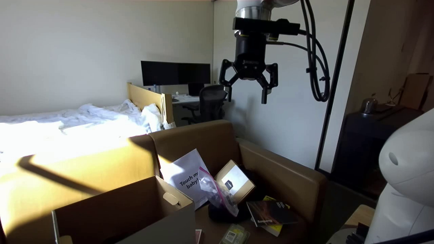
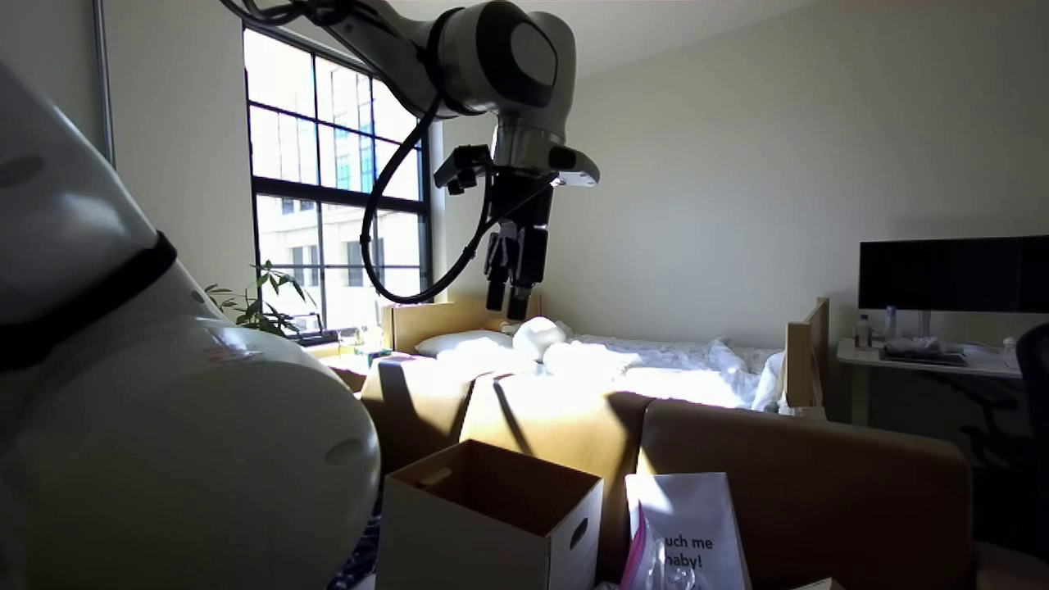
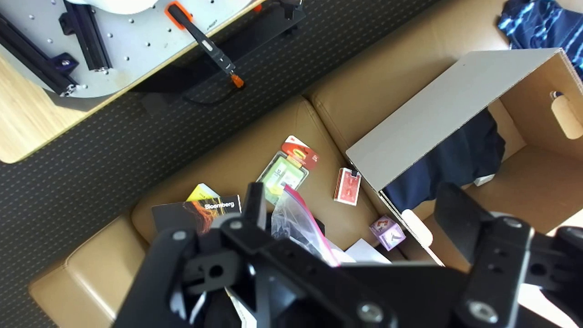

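High above the sofa hangs my gripper [image 1: 246, 97], its fingers wide apart and only air between the fingers. From the wrist camera I look down on the sofa seat past its two dark fingers [image 3: 254, 205]. A clear zip bag with a pink seal [image 3: 299, 224] lies below, near the left finger. To its left is a black Bloomberg booklet [image 3: 219, 204] on something yellow. A green package [image 3: 282, 176], a red card box [image 3: 347, 187] and a purple cube [image 3: 388, 233] are spread over the seat. Dark cloth lies inside the large cardboard box [image 3: 453, 109].
A white sign [image 1: 187, 177] leans on the sofa back beside a small tan box [image 1: 244, 187]. The sofa's armrest [image 1: 280, 166] rises at the right. My mounting table [image 3: 33, 117], with a black-and-orange tool [image 3: 205, 43], stands across a strip of floor. Air around the gripper is clear.
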